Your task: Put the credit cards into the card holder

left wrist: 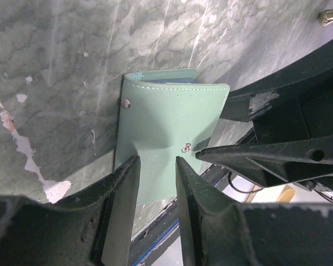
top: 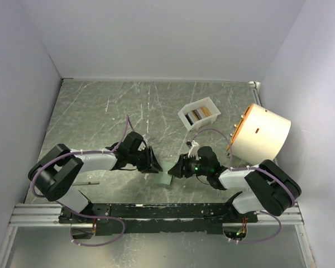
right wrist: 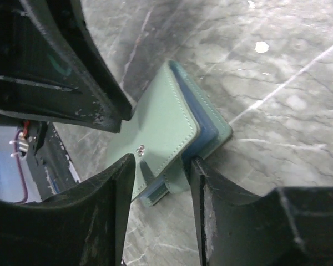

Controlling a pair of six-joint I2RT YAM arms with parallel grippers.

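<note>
A pale green card holder [top: 164,174] with a dark blue lining lies on the table in front of the arms. My left gripper [top: 156,168] is over its left side; in the left wrist view its fingertips stand apart with the holder [left wrist: 155,124] beyond them. From the other side comes my right gripper [top: 174,172], fingers parted. Seen in the right wrist view, the holder's edge [right wrist: 180,147] lies beyond and between these fingers, its mouth slightly gaping; contact is unclear. Several cards [top: 197,115] lie in a white box [top: 214,115] farther back.
A large cream cylinder [top: 261,135] with an orange rim stands at the right. At the left front lies a thin rod-like object [top: 86,183]. The marble table [top: 111,109] is clear at the back left and centre.
</note>
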